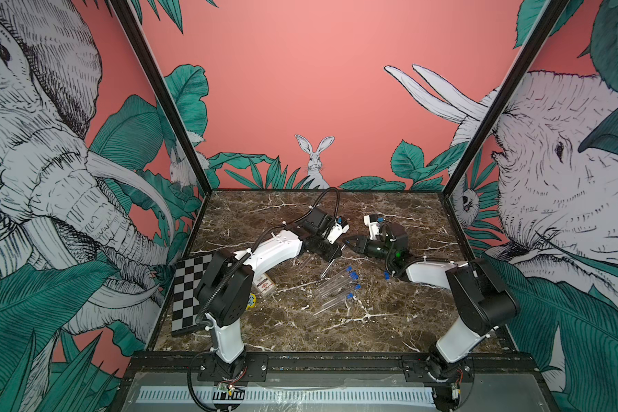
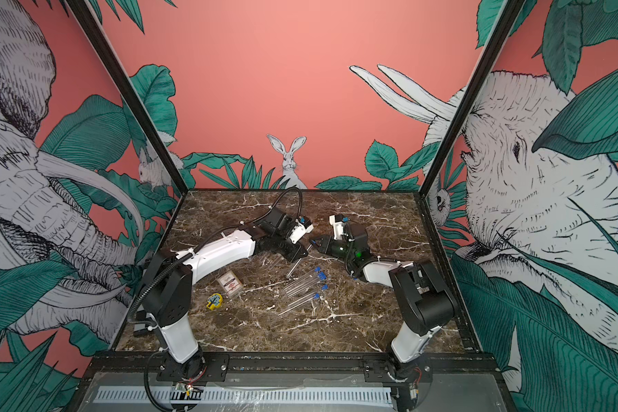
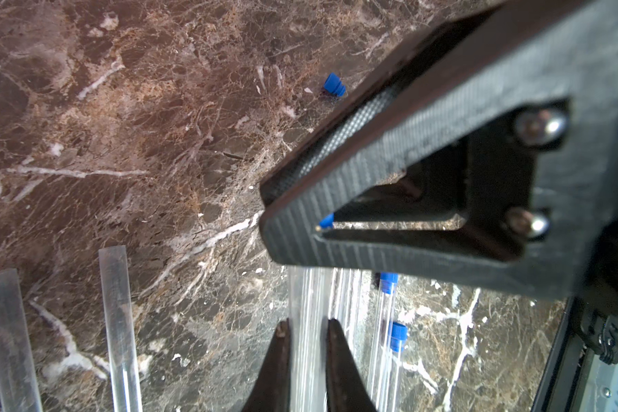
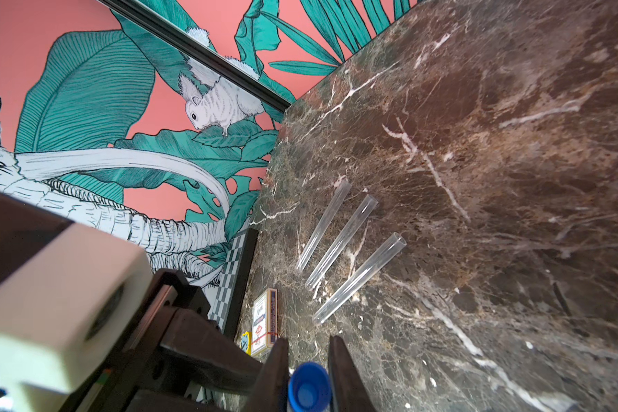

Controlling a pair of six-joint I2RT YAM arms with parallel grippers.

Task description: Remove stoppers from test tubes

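My left gripper is shut on a clear test tube [image 3: 307, 295], held upright in its wrist view; the tube's top is hidden behind the other gripper's black body. My right gripper has a blue stopper [image 4: 309, 388] between its fingertips, near the left gripper over the table's middle. Several stoppered tubes [image 1: 333, 295] lie below on the marble table, with blue caps [image 3: 397, 331]. Three tubes without stoppers [image 4: 340, 243] lie apart, in the right wrist view. A loose blue stopper [image 3: 333, 84] lies on the table.
A card box [image 2: 230, 283], a yellow round object [image 2: 214, 300] and a checkered board [image 1: 189, 292] are at the left of the table. The back and front right of the table are mostly clear.
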